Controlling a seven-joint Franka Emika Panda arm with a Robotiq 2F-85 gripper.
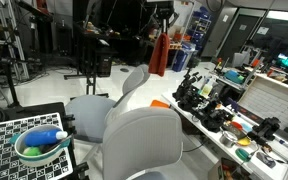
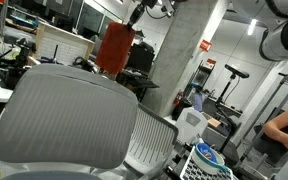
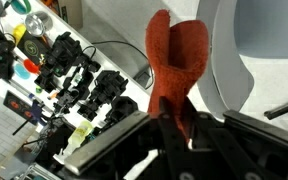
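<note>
A red cloth (image 1: 159,57) hangs from my gripper (image 1: 164,14), high above the chairs. In exterior view 2 the cloth (image 2: 114,49) dangles beyond the near grey chair back, its upper end at the gripper (image 2: 135,18). Seen from the wrist, the red cloth (image 3: 176,62) runs up out of the black gripper, which is shut on it. A light grey chair (image 1: 134,92) stands below and left of the cloth in exterior view 1; another grey chair (image 1: 144,145) is closer to that camera. The cloth's held end is hidden among the fingers.
A white table (image 1: 272,102) crowded with black devices and cables runs along the right of exterior view 1. A bowl (image 1: 68,145) holding a blue item sits on a black-and-white grid surface (image 1: 9,160) at lower left. Bare floor shows between the chairs and table.
</note>
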